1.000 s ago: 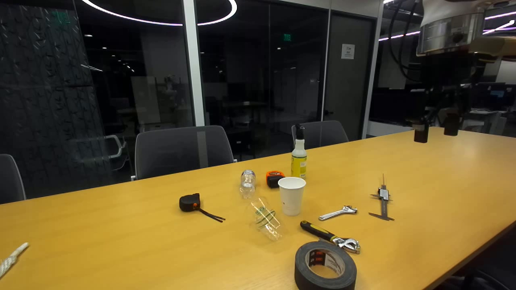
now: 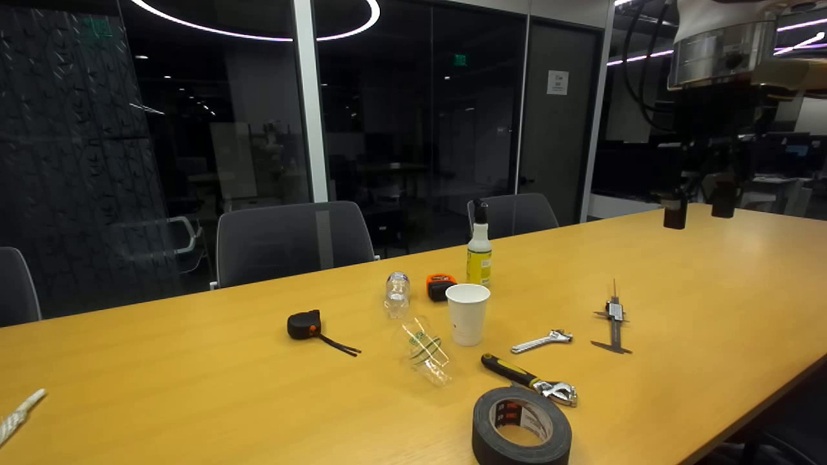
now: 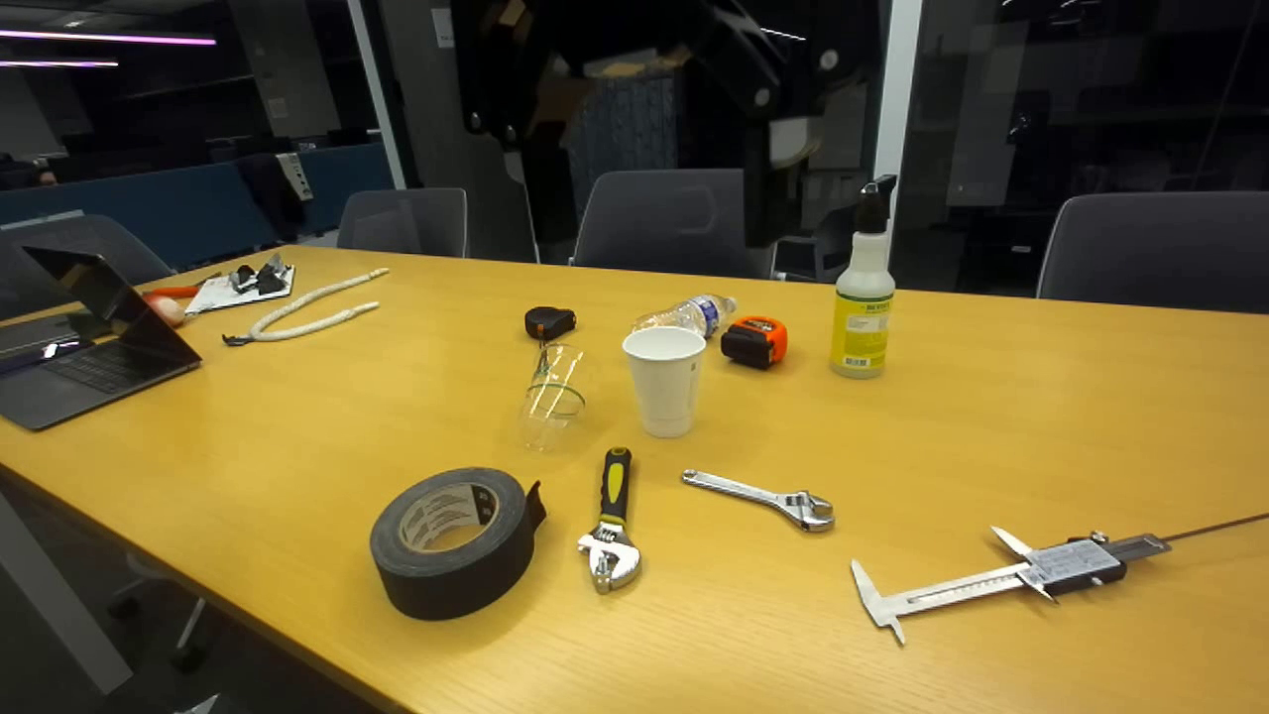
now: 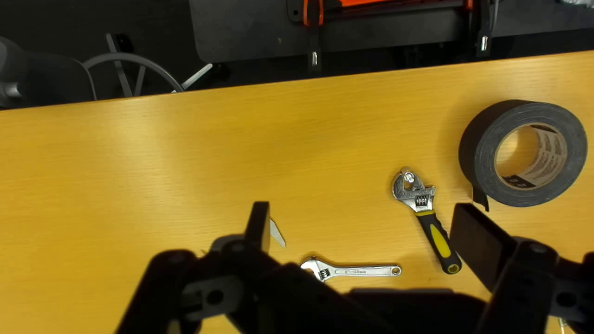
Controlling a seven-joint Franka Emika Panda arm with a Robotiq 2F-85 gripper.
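Observation:
High above the table, my gripper [image 2: 699,219] stands open with nothing between its fingers; the wrist view shows wide-parted fingertips. Below it in that view lie a silver wrench [image 4: 356,271] and a wrench with a black and yellow handle [image 4: 440,239]. A black tape roll [image 4: 523,153] rests to their right. In exterior view 2 a white paper cup [image 3: 665,381] stands upright, with a clear plastic cup [image 3: 555,399] lying on its side to its left. The caliper [image 3: 1011,583] lies at the front right; in the wrist view my gripper hides most of it.
A spray bottle [image 3: 863,315] stands behind the tools, near an orange tape measure [image 3: 755,341] and a clear bottle [image 3: 696,314]. A black tape measure [image 3: 549,322] lies farther left. A laptop [image 3: 107,357] and rope [image 3: 297,311] occupy the left end. Bare tabletop shows at the far right.

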